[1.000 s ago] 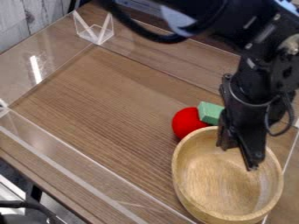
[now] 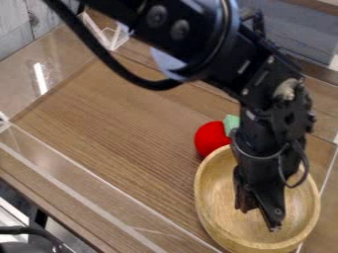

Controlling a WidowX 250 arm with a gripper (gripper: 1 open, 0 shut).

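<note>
My gripper (image 2: 251,190) hangs low over a round yellow-tan bowl (image 2: 222,219) at the lower right, its fingertips inside or just above it. It is shut, and nothing shows between its fingers. A red round object (image 2: 211,136) sits just behind the bowl, touching or very near its rim. A small green block (image 2: 230,124) is mostly hidden behind the arm.
The wooden table (image 2: 113,128) is clear across the middle and left. A clear plastic piece (image 2: 109,28) stands at the back left. Dark cables and metal lie beyond the table's edge at the lower left.
The arm has come forward and down toward the bowl, now hiding more of the green block. The bowl and red object look unmoved.
</note>
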